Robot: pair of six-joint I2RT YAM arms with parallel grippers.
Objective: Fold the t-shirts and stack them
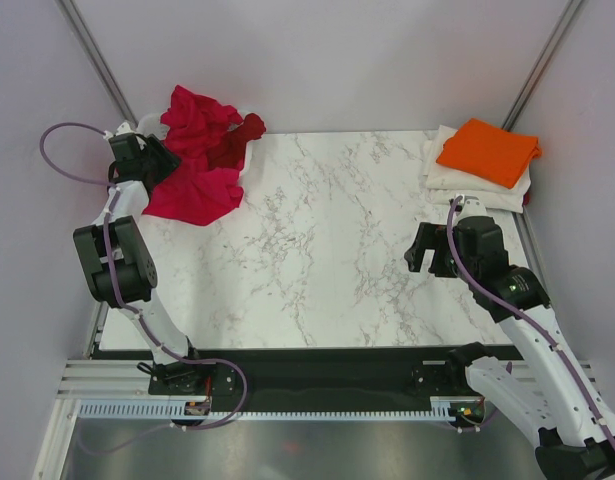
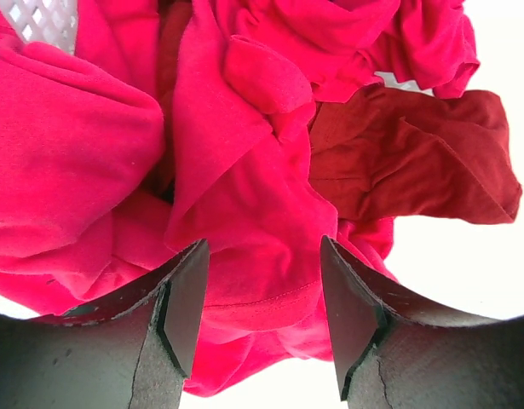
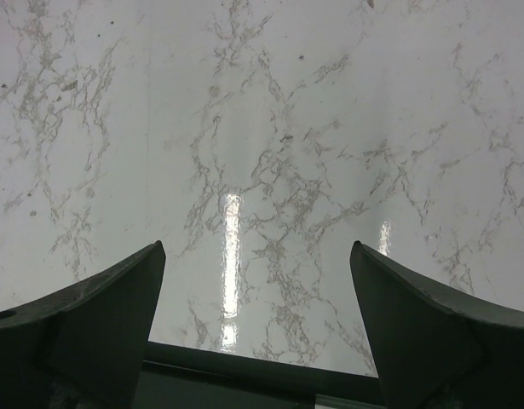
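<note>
Crumpled bright red shirts (image 1: 195, 190) spill over a white basket (image 1: 249, 160) at the table's back left, with a darker red one (image 1: 249, 129) among them. My left gripper is open above this heap; bright red cloth (image 2: 257, 204) shows below and between its fingers, not gripped. The dark red cloth (image 2: 406, 153) lies to the right in the left wrist view. Over the right part of the table, my right gripper stands open with only bare marble beneath. A folded orange shirt (image 1: 489, 152) rests on folded white ones (image 1: 457, 182) at the back right.
The marble tabletop (image 1: 317, 240) is bare across its middle and front. Walls rise at the back and both sides. The table's dark front edge (image 1: 317, 356) runs below both arms.
</note>
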